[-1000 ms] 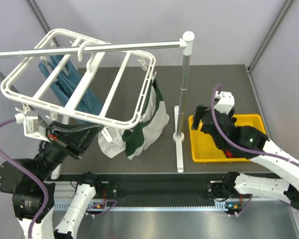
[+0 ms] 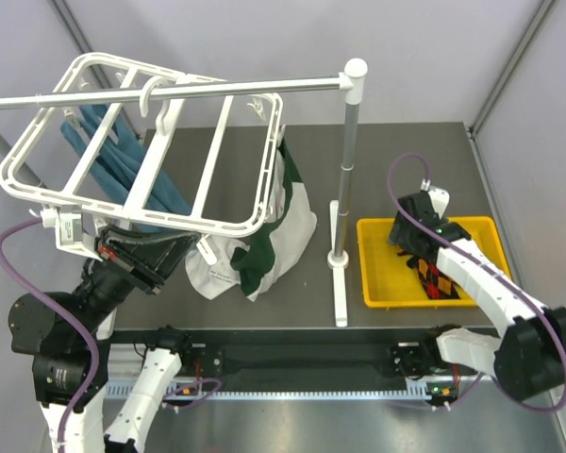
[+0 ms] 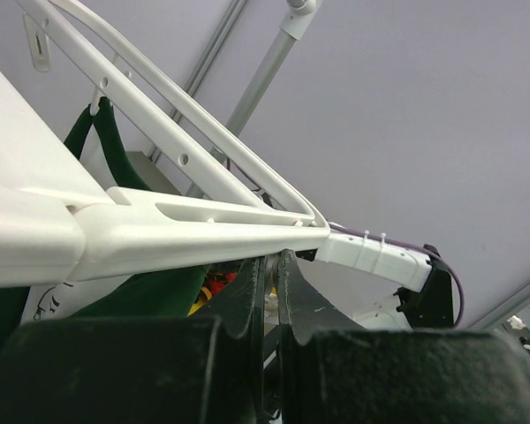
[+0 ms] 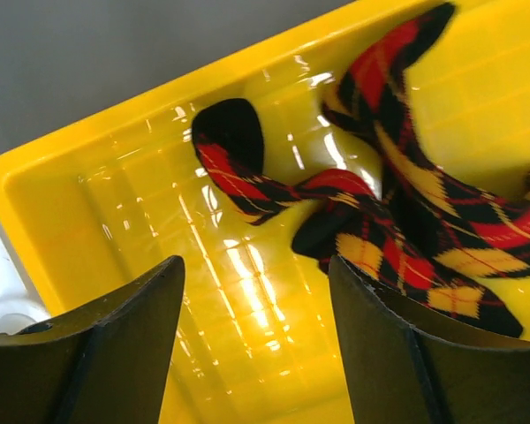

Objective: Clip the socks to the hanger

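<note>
Plaid socks (image 4: 415,208) in red, black and yellow lie loosely in the yellow tray (image 2: 375,300), at the right of the top view. My right gripper hovers over the tray with its fingers (image 4: 150,309) apart; mostly yellow floor shows between them, with part of a plaid sock by the right fingertip. The white hanger (image 2: 141,189) hangs from the rail at upper left. At its near edge my left gripper (image 2: 181,247) is shut on a small part of the hanger, largely hidden by the fingertips (image 3: 287,269). A white clip (image 2: 208,250) hangs just beside those tips.
A blue cloth (image 2: 132,170) and a white and green cloth (image 2: 283,231) hang from the hanger. The metal post (image 2: 347,179) of the rack stands between hanger and tray. Grey table (image 2: 396,156) lies bare behind the tray.
The right arm has swung lower over the tray, uncovering more of the plaid socks in the top view. The hanger has shifted slightly left, with the left gripper still at its edge.
</note>
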